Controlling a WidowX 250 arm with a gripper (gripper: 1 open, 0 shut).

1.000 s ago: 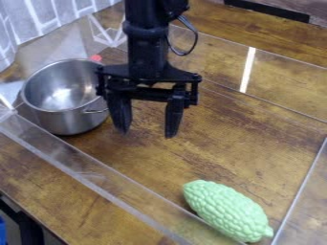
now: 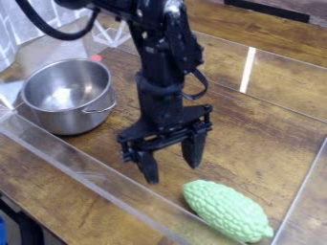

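The black gripper (image 2: 171, 160) hangs low over the middle of the wooden table, its two fingers apart with nothing seen between them. A green bumpy vegetable-like object (image 2: 225, 209) lies at the front right, a little to the right of and nearer than the fingers. A steel pot (image 2: 73, 117) with wire handles stands at the left, beside the arm.
Clear plastic walls (image 2: 292, 215) run along the front left and right of the work area. A small red item (image 2: 96, 58) sits behind the pot. The table's back and right are clear.
The gripper has moved down and toward the front right, nearer the green object, and has turned. The pot and green object stay where they were.
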